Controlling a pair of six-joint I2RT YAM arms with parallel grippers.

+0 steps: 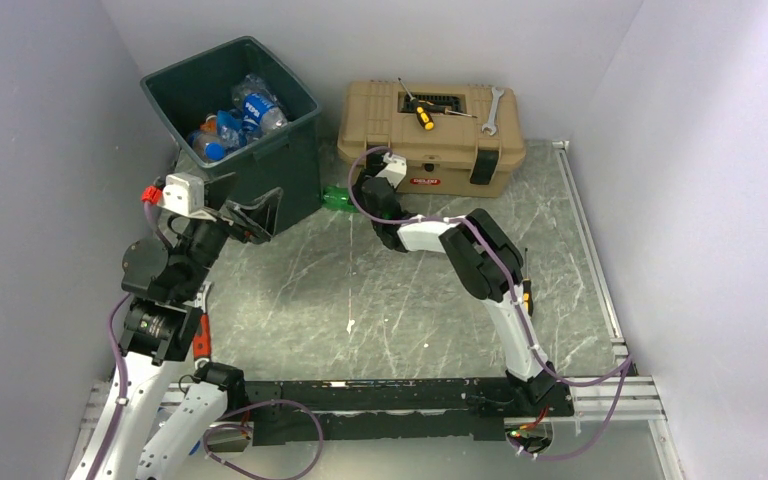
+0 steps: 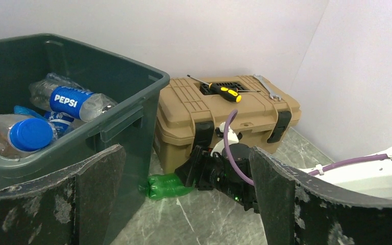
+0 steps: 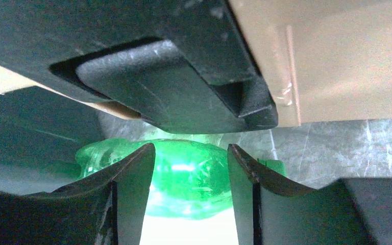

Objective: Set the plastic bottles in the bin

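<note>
A green plastic bottle [image 1: 338,197] lies on the floor between the dark green bin [image 1: 300,170] and the tan toolbox. My right gripper is on the bottle [image 3: 184,178], its fingers shut around the body just below the toolbox latch. The bin holds several clear bottles with blue caps and labels, including a Pepsi bottle [image 2: 69,100]. My left gripper stands open in the air beside the bin, empty, its fingers framing the view of the right arm.
The toolbox [image 1: 430,150] carries screwdrivers and a wrench [image 1: 492,112] on its lid. A red-handled tool [image 1: 201,335] lies at the left, a screwdriver [image 1: 527,298] at the right. The middle floor is clear.
</note>
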